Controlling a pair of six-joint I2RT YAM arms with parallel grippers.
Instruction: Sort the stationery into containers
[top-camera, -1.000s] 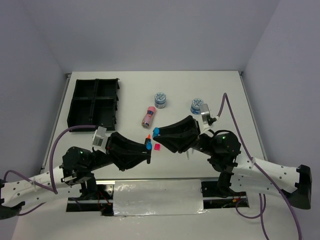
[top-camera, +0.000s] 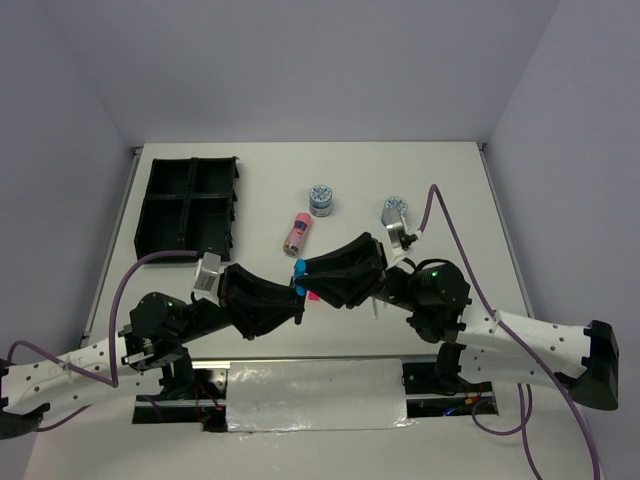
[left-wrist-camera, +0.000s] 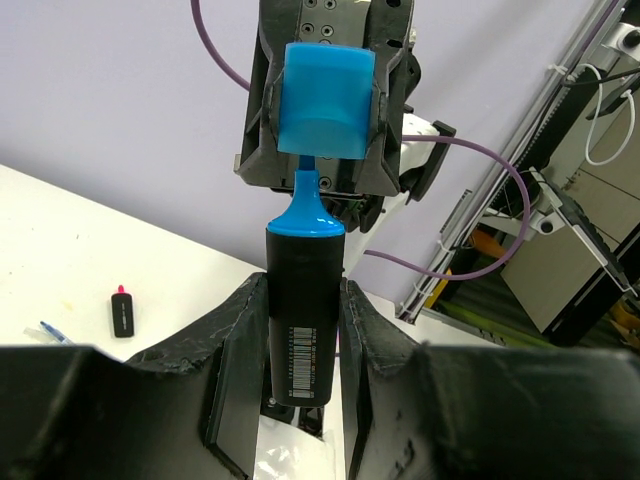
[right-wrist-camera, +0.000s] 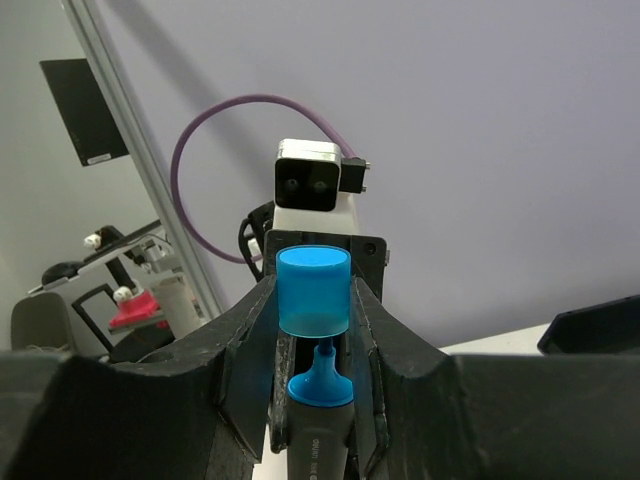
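Note:
My left gripper is shut on the black body of a marker (left-wrist-camera: 305, 270), which stands upright with its blue neck at the top. Straight above that neck, my right gripper is shut on a blue cap (left-wrist-camera: 326, 100). In the right wrist view the cap (right-wrist-camera: 313, 290) sits over the blue tip of the marker (right-wrist-camera: 320, 388); a slim dark blue nib shows just under the cap, its end at or inside the opening. In the top view, both grippers meet near the middle of the table. A black organizer (top-camera: 190, 208) with several compartments stands at the far left.
A pink bottle (top-camera: 297, 233) lies in the middle, with a blue-white jar (top-camera: 320, 200) behind it and another jar (top-camera: 395, 210) farther right. A black marker with a red tip (left-wrist-camera: 122, 312) lies on the table, near a blue pen (left-wrist-camera: 55, 333). The back right corner of the table is clear.
My right gripper has moved left and slightly down with the cap, closing the gap to the marker. The left gripper has stayed nearly still.

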